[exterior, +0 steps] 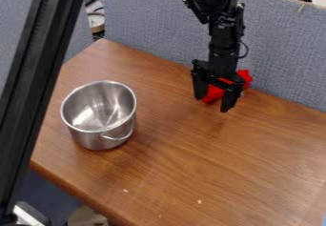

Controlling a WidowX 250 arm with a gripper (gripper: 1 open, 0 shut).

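The black gripper [213,94] hangs low over the back of the wooden table, its fingers apart on either side of a red object [241,77], which is partly hidden behind it. Whether the fingers touch the red object cannot be told. A steel pot [98,113] with a handle stands upright at the left of the table.
A grey padded partition [287,49] runs along the back of the table [192,173]. A black part of the robot's arm crosses the left side of the view. The front and right of the table are clear.
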